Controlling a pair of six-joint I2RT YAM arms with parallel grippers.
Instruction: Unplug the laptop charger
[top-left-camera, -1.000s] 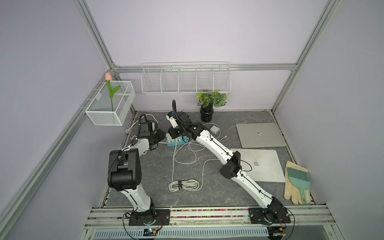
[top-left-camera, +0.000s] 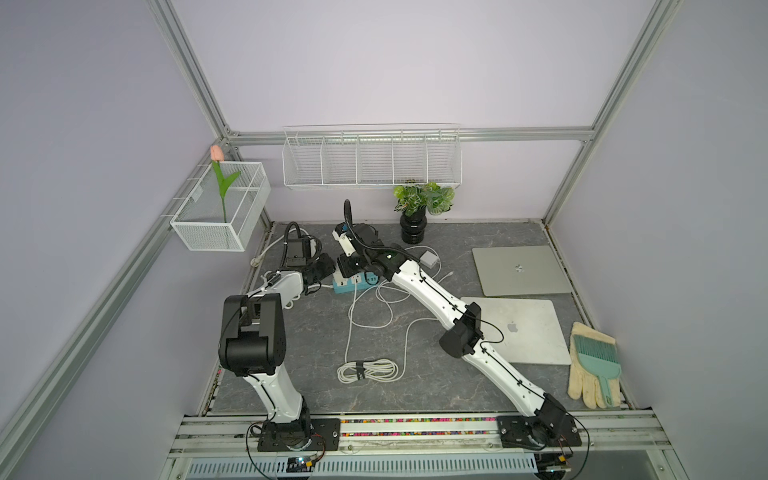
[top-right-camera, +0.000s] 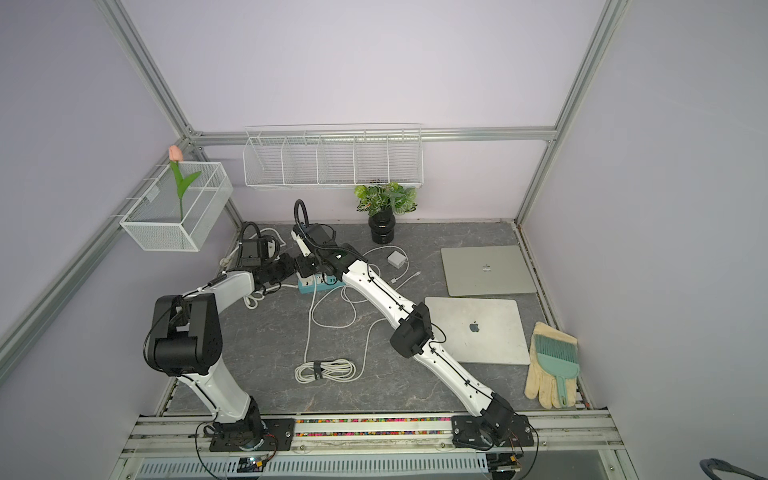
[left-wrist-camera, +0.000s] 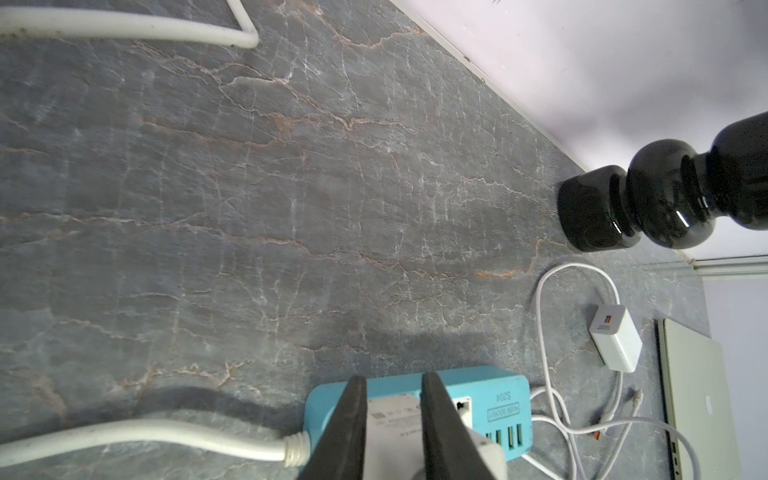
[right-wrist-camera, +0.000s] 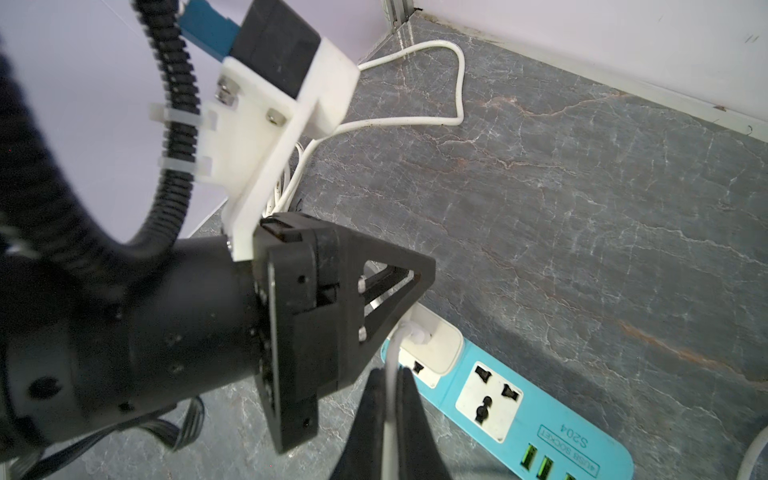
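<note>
The white charger (right-wrist-camera: 444, 345) sits in the end socket of a blue power strip (right-wrist-camera: 576, 436), its cable (right-wrist-camera: 393, 356) leaving its face. My left gripper is part open, with its two dark fingers on either side of the charger in the left wrist view; whether they touch it cannot be told. Seen from the right wrist, that gripper covers the charger's far edge. My right gripper is shut over the near side of the strip. The cable runs along the line between its fingers; whether they pinch it is unclear.
A loose white adapter (left-wrist-camera: 614, 336) lies to the right of the strip. The black vase (top-left-camera: 413, 226) stands at the back. Two laptops (top-left-camera: 518, 270) lie at the right. Coiled cable (top-left-camera: 368, 370) occupies the front, with loose loops between it and the strip.
The left arm has shifted a little to the right, bringing its gripper closer to the charger. The cable near the strip has moved slightly right. The right arm looks almost unmoved.
</note>
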